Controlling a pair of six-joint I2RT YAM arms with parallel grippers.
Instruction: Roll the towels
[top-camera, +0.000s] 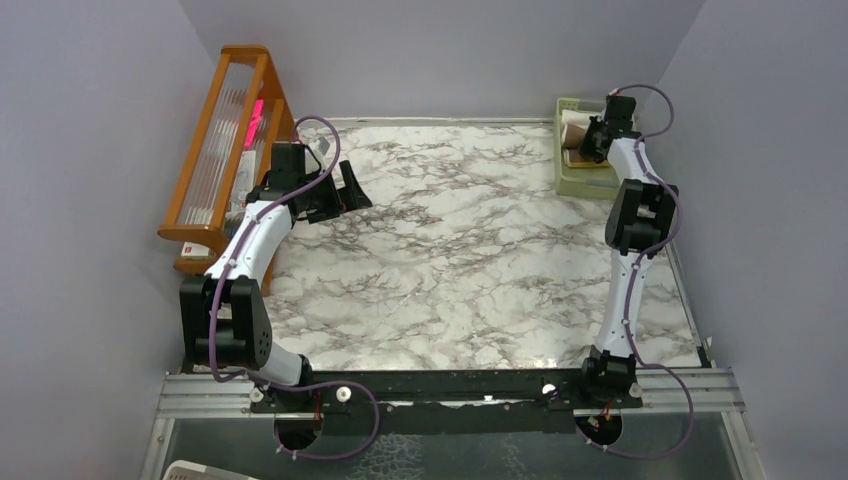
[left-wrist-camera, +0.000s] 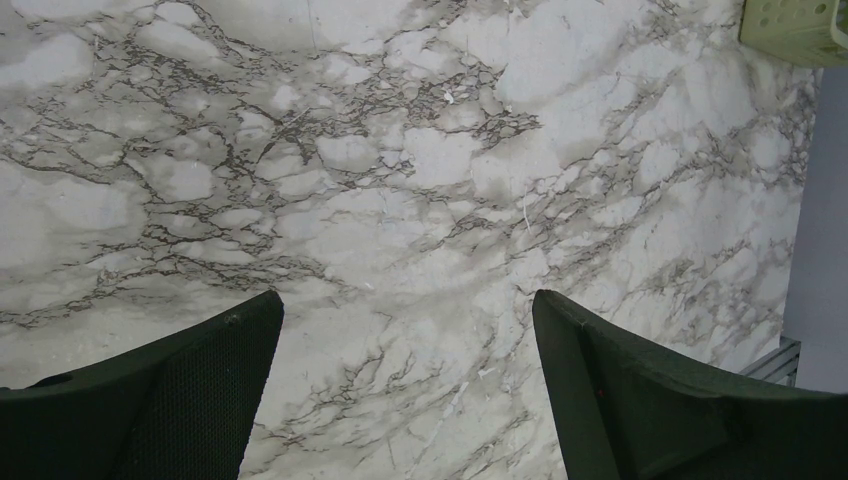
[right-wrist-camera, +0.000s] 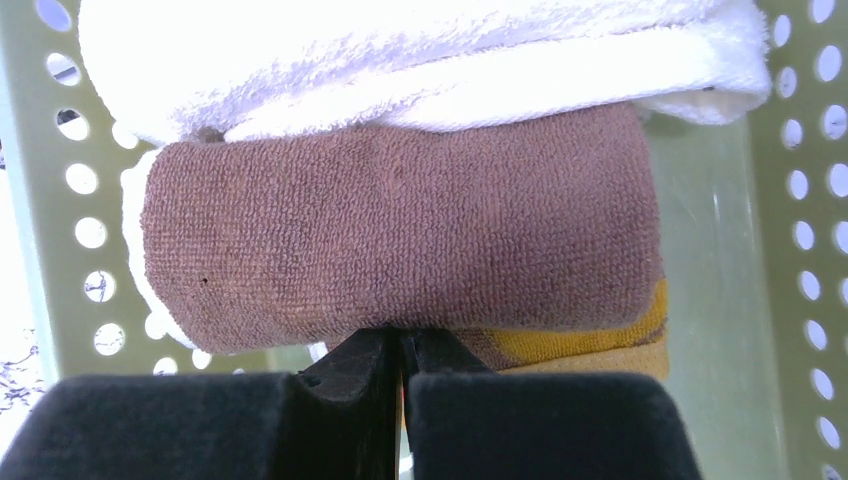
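Note:
A brown towel (right-wrist-camera: 400, 230) lies rolled in the green basket (top-camera: 570, 187), against a white towel (right-wrist-camera: 430, 60) behind it. Below the brown roll, a towel with yellow and brown parts (right-wrist-camera: 580, 345) shows partly. My right gripper is inside the basket at the near edge of the brown roll; its fingers are together, with nothing visible between them, and their tips meet the roll's lower edge. Over bare tabletop at the left, my left gripper (top-camera: 357, 187) is open and empty. In the top view the right gripper covers part of the towels.
A wooden rack (top-camera: 215, 140) with clear panels stands at the left, close beside the left arm. The marble-patterned table (top-camera: 450, 240) is bare between the arms. A wall (top-camera: 770, 200) rises just right of the basket and right arm.

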